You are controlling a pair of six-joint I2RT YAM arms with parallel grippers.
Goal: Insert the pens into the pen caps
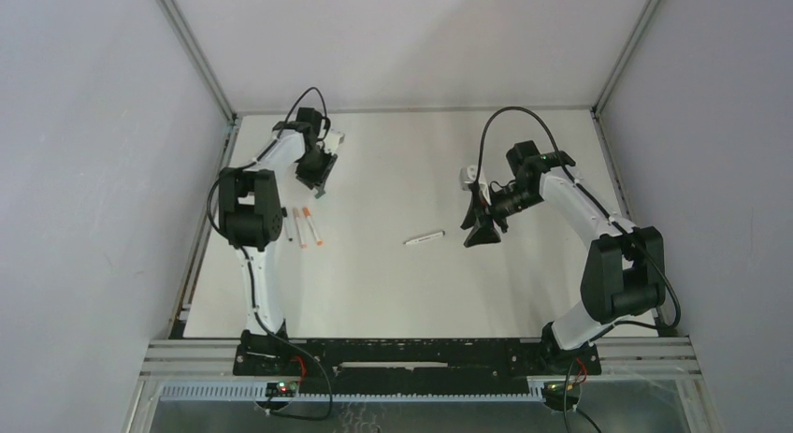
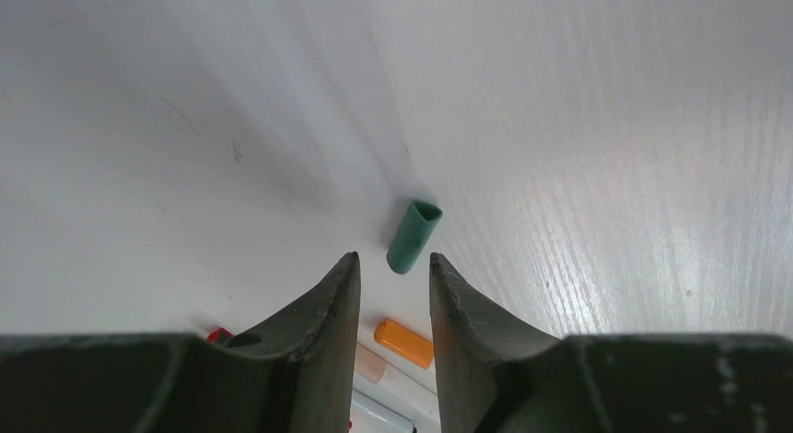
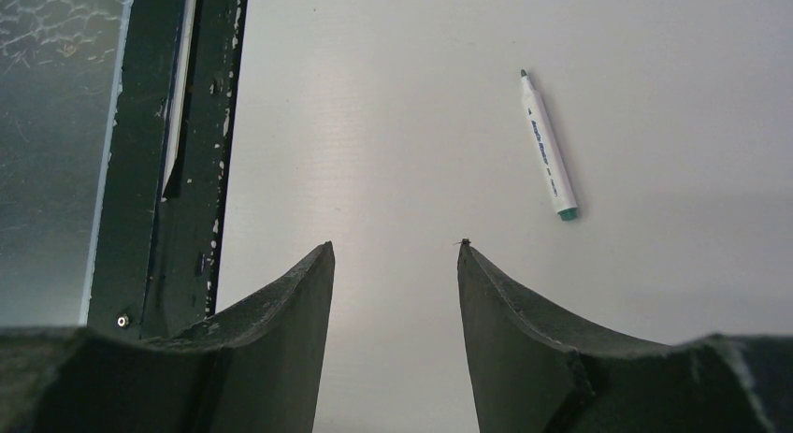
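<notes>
A small green pen cap (image 2: 412, 237) lies on the table just beyond my left gripper's fingertips (image 2: 395, 259), which stand apart with nothing held. Behind them lie pens with orange (image 2: 403, 342) and other coloured caps, partly hidden; in the top view they form a row (image 1: 311, 225) at left. A white pen (image 3: 545, 145) with a dark tip and green end lies alone near the table's middle. My right gripper hangs open and empty to the right of that pen, seen also in the top view (image 1: 480, 229).
The white table (image 1: 393, 293) is clear around the lone pen and between the arms. A dark rail (image 1: 439, 353) runs along the near edge, and walls enclose the sides and back.
</notes>
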